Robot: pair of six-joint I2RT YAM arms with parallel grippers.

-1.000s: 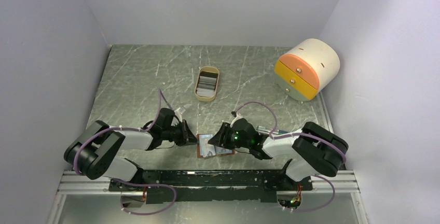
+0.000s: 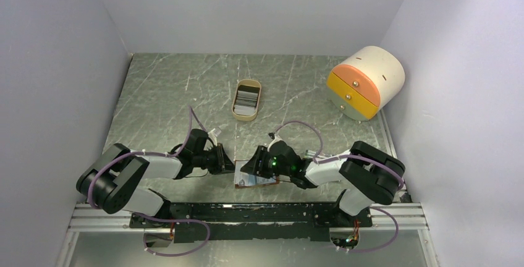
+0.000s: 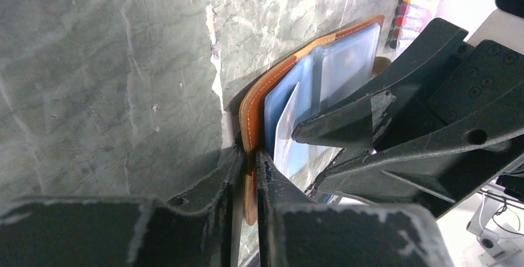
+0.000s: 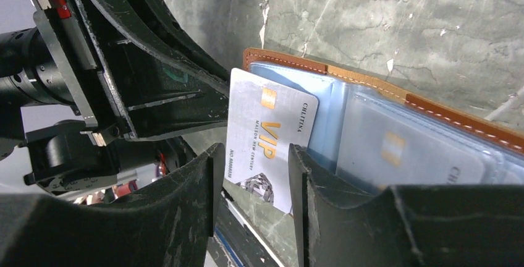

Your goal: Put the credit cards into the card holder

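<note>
The brown-edged card holder (image 4: 364, 78) lies unfolded near the table's front, with clear bluish pockets. A silver VIP card rests at its left-hand pocket, its near edge tilted up in the left wrist view; how far it sits inside is hard to tell. Another card (image 4: 395, 149) shows through the adjoining pocket. My left gripper has its fingertips closed around the holder's left edge, leather between them. Over the VIP card my right gripper stands open, with a wide gap between its fingertips.
Behind the grippers stands a tan box (image 2: 245, 117) holding several cards. A rounded cabinet with coloured drawers (image 2: 366, 81) occupies the back right. Coloured markers (image 3: 420, 1) lie right of the holder. Bare table stretches across the back left.
The right gripper has shifted slightly left, and the pale card under it has moved toward the holder's left edge. My left arm looks unmoved.
</note>
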